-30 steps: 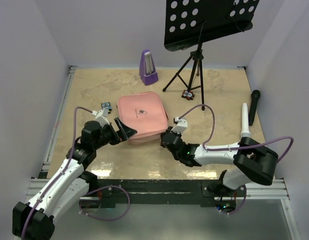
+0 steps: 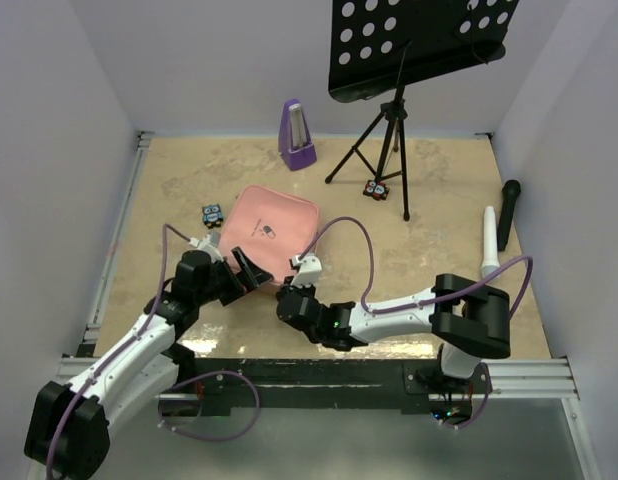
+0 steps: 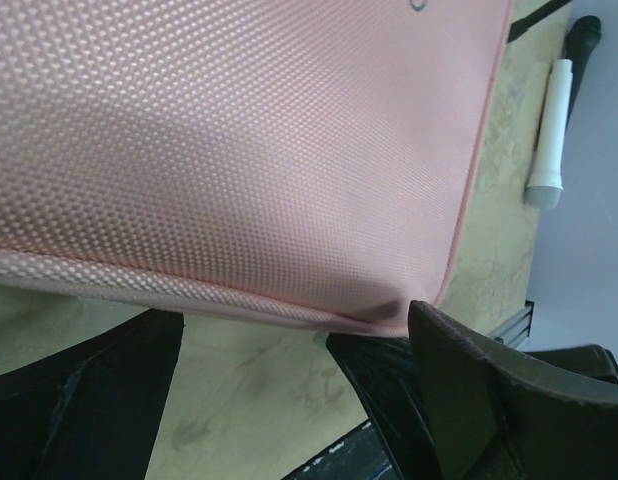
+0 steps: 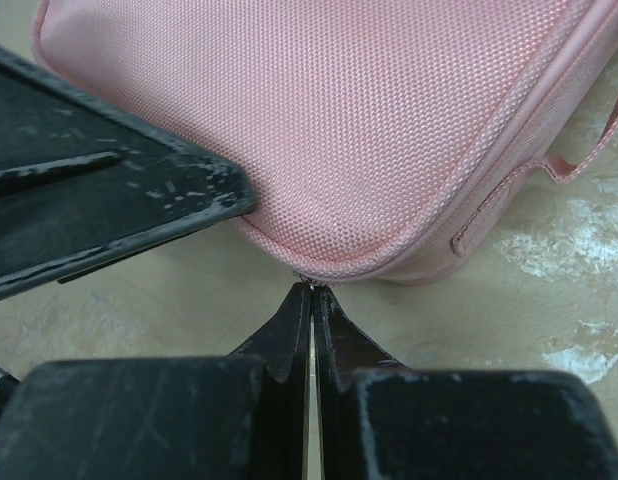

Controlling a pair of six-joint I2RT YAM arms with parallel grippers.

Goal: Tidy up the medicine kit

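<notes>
The pink medicine case (image 2: 273,222) lies flat on the table with its lid down, turned at an angle. My left gripper (image 2: 239,272) is at the case's front left edge, fingers apart and empty; in the left wrist view its fingers (image 3: 469,390) stand clear of each other below the fabric edge. At the front corner, my right gripper is shut, with a small shiny bit, apparently the zipper pull (image 4: 306,277), at its tips against the case's edge. One black left finger (image 4: 119,170) reaches across beside it. The case's inside is hidden.
A purple metronome (image 2: 297,135) and a music stand (image 2: 394,140) stand behind. Small owl-like figures lie left of the case (image 2: 212,215) and by the stand (image 2: 376,189). Black (image 2: 508,215) and white (image 2: 490,240) microphones lie right. The table's right middle is clear.
My right gripper has moved left along the front of the case. The case has turned clockwise in the top view, its front right corner swinging left and nearer. The left gripper has shifted only slightly.
</notes>
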